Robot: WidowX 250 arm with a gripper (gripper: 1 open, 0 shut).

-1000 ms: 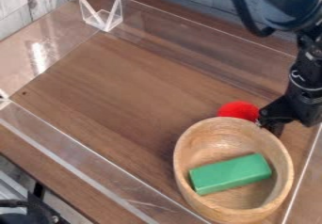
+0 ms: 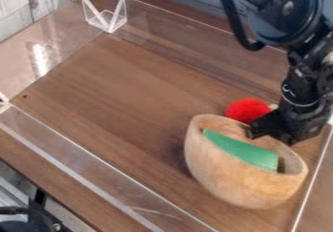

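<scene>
The black gripper [image 2: 271,129] reaches down from the arm at the right, its fingertips at the back rim of a wooden bowl [image 2: 221,182]. The bowl is tilted, with a green block [image 2: 240,148] inside it, partly hidden by the near wall. A red round object [image 2: 246,108] lies just behind the bowl, partly covered by it. Whether the fingers grip the bowl's rim is hard to tell.
The wooden table [image 2: 111,99] is clear to the left and middle. Clear plastic edges run along its left and near sides, with a transparent holder [image 2: 105,14] at the back left.
The bowl has gone from flat to tilted, its near rim raised, and the green block now sits partly behind the wall. The gripper has shifted slightly leftward.
</scene>
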